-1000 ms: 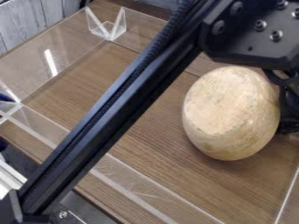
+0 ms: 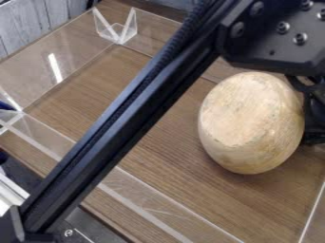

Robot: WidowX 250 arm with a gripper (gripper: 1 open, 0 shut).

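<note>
A pale wooden bowl (image 2: 249, 121), bottom facing the camera, rests on the brown wooden floor at the right of the view. My gripper (image 2: 307, 106) is at the right edge, dark and partly out of frame, against the bowl's far side. Its fingers are mostly hidden behind the bowl and by the frame edge, so whether it is open or shut on the bowl cannot be told.
A black arm beam (image 2: 121, 121) crosses diagonally from top right to bottom left. Clear acrylic strips (image 2: 64, 138) and a small clear bracket (image 2: 114, 28) border the wooden floor, which is bare left of the bowl.
</note>
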